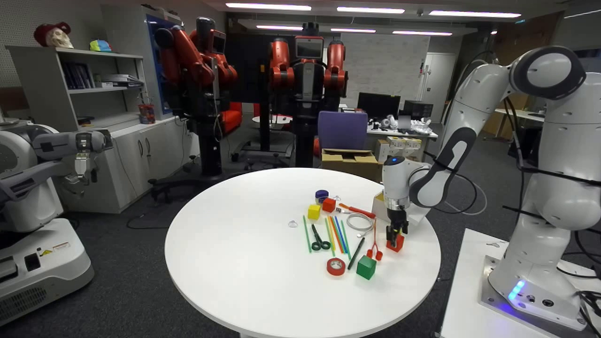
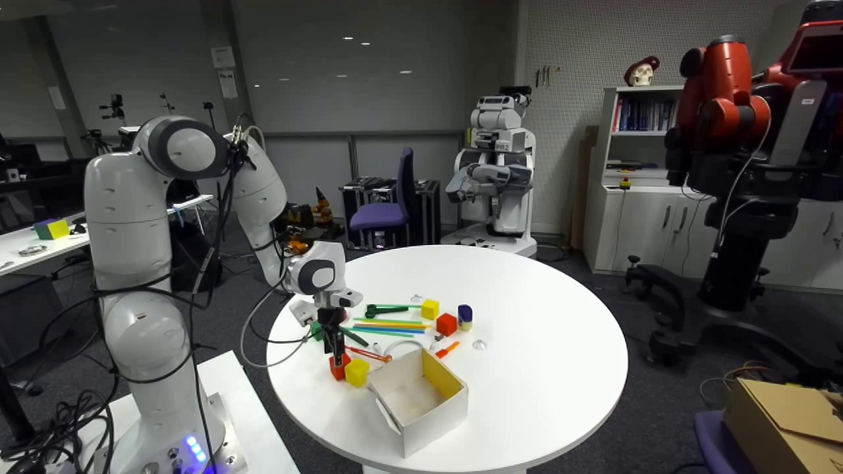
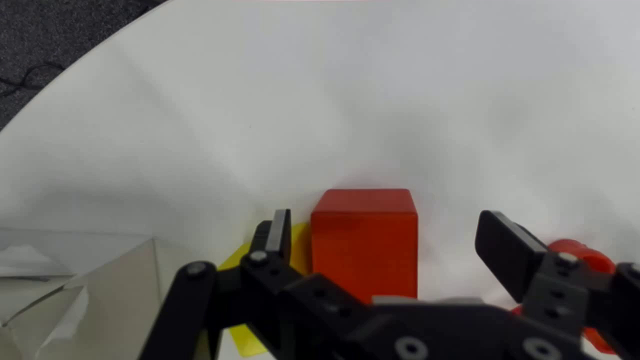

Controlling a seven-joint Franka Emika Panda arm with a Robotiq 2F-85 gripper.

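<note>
Between the spread fingers of my gripper a red cube shows in the wrist view, with white table visible between it and the right finger. My gripper is open and low over this cube; contact with the left finger cannot be made out. Partly behind the left finger lies a yellow cube, close beside the red one. In the second exterior view the red cube and yellow cube sit side by side near the open white box. From the first exterior view my gripper partly covers the red cube.
Red-handled scissors or tongs lie close beside the right finger. A green cube, red tape, black-and-green scissors, pens and a white cable crowd the nearby table. The left half of the table is clear.
</note>
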